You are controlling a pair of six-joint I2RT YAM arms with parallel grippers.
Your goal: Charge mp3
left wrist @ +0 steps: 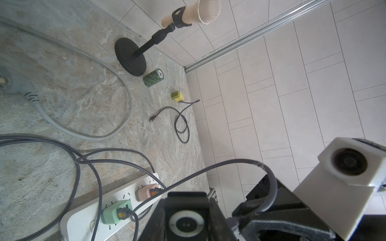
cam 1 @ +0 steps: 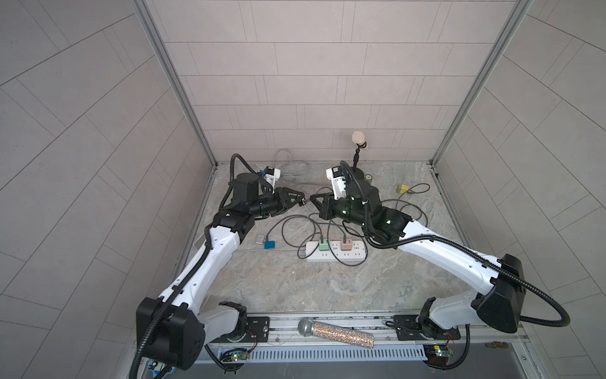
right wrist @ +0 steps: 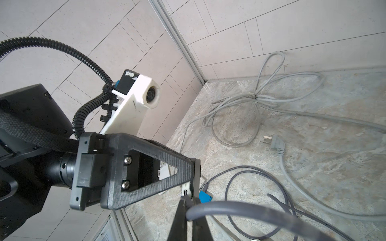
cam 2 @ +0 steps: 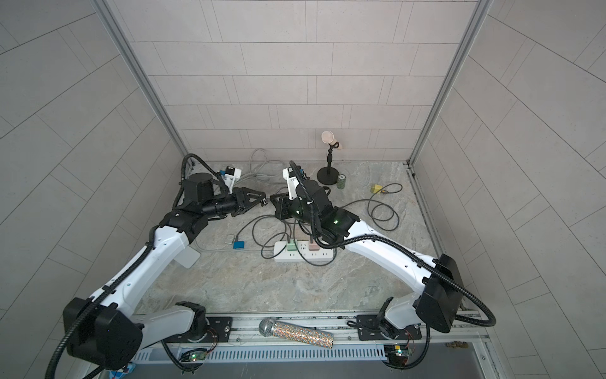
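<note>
My left gripper (cam 1: pixel 298 198) is shut on a small black mp3 player (left wrist: pixel 185 223) with a round control wheel, held in midair above the cables. My right gripper (cam 1: pixel 315 199) faces it closely, shut on a dark grey cable (right wrist: pixel 241 210) whose plug end points toward the player; whether the plug is inserted cannot be told. The white power strip (cam 2: pixel 282 252) lies below, holding a green charger (left wrist: pixel 112 212) and a pink charger (left wrist: pixel 145 192).
A blue adapter (cam 1: pixel 269 244), a yellow adapter (cam 1: pixel 402 188), loose cables, a microphone on a stand (left wrist: pixel 128 58) and a green cylinder (left wrist: pixel 150 78) lie around on the table. A glittery microphone (cam 1: pixel 337 334) rests at the front rail.
</note>
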